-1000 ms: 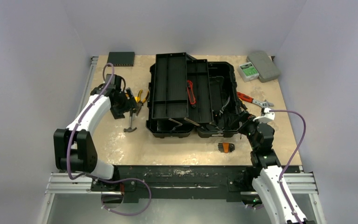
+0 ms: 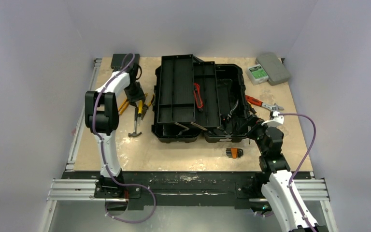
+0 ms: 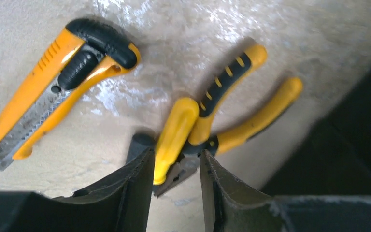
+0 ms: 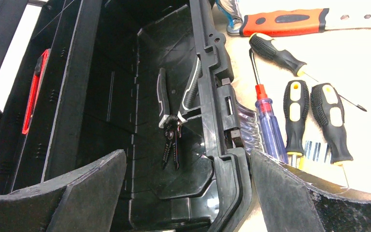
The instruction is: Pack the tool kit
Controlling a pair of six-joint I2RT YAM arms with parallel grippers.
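Note:
My left gripper is partly open above the left-hand tools, with nothing gripped. Beneath its fingertips in the left wrist view lie a yellow handle [image 3: 176,128] and yellow-black pliers [image 3: 222,89]; an orange-black utility knife [image 3: 53,87] lies farther left. In the top view, a hammer [image 2: 135,128] rests nearby. The black toolbox [image 2: 176,139] stands open at centre, with a red cutter [image 2: 198,96] in a tray. My right gripper is open and empty over the box's right wall; grey-handled pliers [image 4: 171,121] lie inside the box.
Right of the box are a red-handled wrench [image 4: 285,23], a blue screwdriver [image 4: 272,125] and several black-yellow screwdrivers. A hex key set [image 2: 234,152] sits in front. Cases [image 2: 273,68] occupy the back right corner. The table front is mostly clear.
The left arm has swung right and toward the back, bringing its gripper over the yellow-handled tools. The right arm, the toolbox and its contents look unmoved.

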